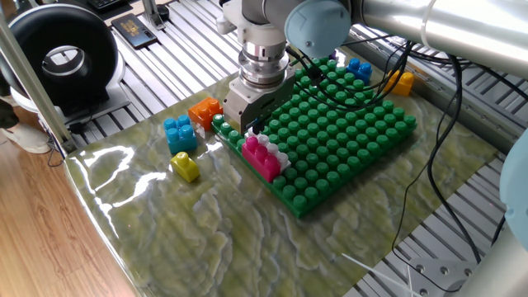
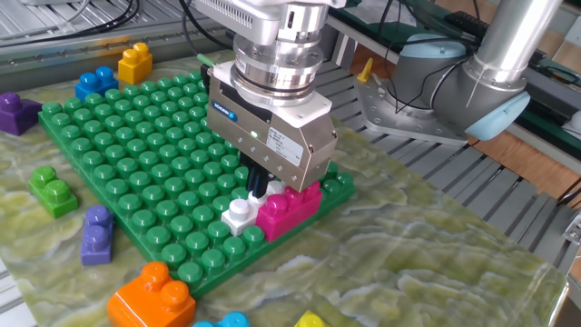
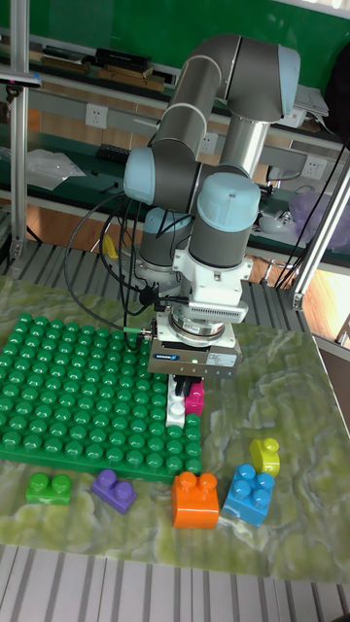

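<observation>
Near one edge of the green studded baseplate (image 2: 136,184), a white brick (image 2: 238,216) sits directly beside a pink brick (image 2: 289,216). Both rest on the plate, side by side and apparently upright. My gripper (image 2: 258,189) points down over the white brick, its dark fingertips at the brick's studs. The fingers look close together, but whether they clamp the brick or merely touch it cannot be made out. From exterior view 1 the pink brick (image 1: 261,160) hides most of the white brick (image 1: 282,158). In exterior view 3 the white brick (image 3: 176,413) shows below the fingers.
Loose on the mat beside the plate are orange (image 3: 194,501), light-blue (image 3: 249,496), yellow (image 3: 265,456), purple (image 3: 113,492) and green (image 3: 49,489) bricks. Blue (image 2: 95,84), yellow-orange (image 2: 135,64) and dark purple (image 2: 16,113) bricks lie by other edges. Cables hang over the plate.
</observation>
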